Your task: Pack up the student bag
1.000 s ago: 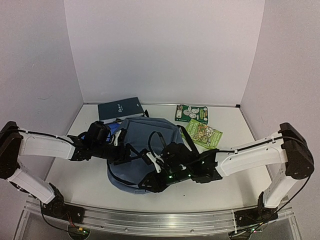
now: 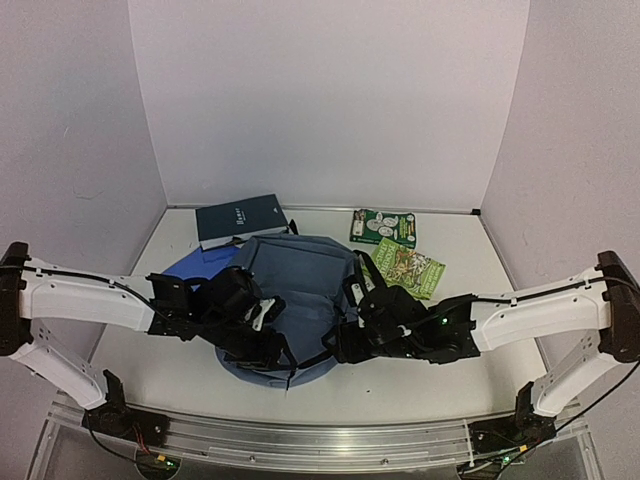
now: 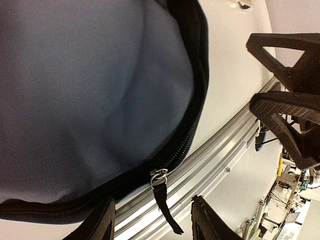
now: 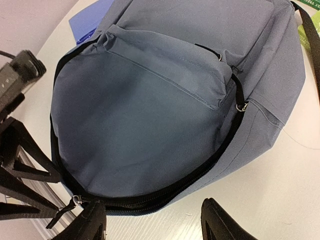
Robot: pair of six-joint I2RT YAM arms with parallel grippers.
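Note:
A blue-grey bag (image 2: 300, 262) lies in the middle of the table, its zipped flap spread wide toward the front. At the front rim, a zipper pull (image 3: 164, 204) with a black strap hangs from a metal ring. My left gripper is open, and the pull appears between its fingertips without visible contact. In the right wrist view, the left gripper's fingers (image 4: 30, 202) come in from the left, close to the pull. My right gripper stands open near the bag's front right rim, with nothing between its fingers.
Behind the bag on the left are a dark book (image 2: 240, 220) and a blue folder (image 2: 198, 263). At the back right lie a green box-like item (image 2: 383, 227) and a green booklet (image 2: 407, 268). Table space at the front right is free.
The left gripper has moved right and forward to the bag's front rim. My right gripper has drawn back to the right from that rim, leaving the zipper pull exposed.

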